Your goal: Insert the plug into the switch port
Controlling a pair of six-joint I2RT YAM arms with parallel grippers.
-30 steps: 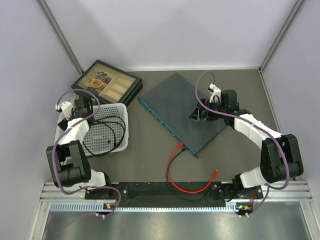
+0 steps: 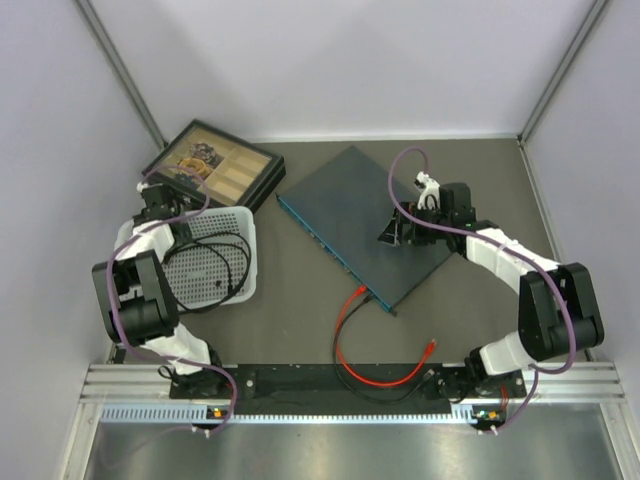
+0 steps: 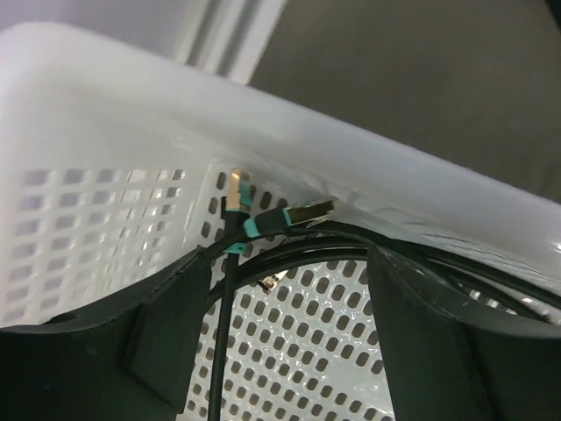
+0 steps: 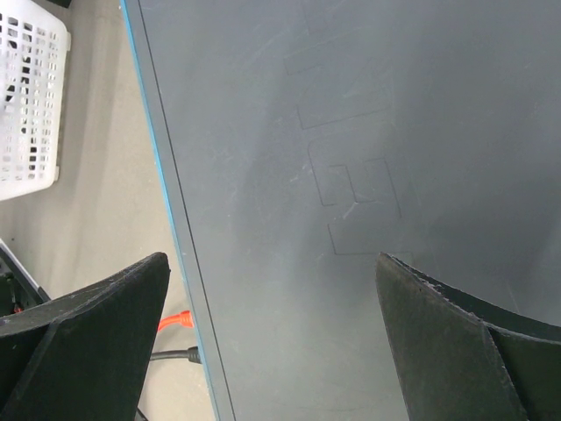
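Observation:
My left gripper is over the white basket, part open, with fingers either side of dark cables. Plugs with teal bands and a copper-topped one lie by the basket wall. My right gripper stands open above the dark switch. The switch's long edge faces lower left, with an orange plug and a black plug at its front end.
A wooden compartment box sits behind the basket. Orange and black cables loop down to the front edge. The bare table between basket and switch is clear.
The left arm has shifted, its gripper turning over the basket. The right arm has not visibly moved.

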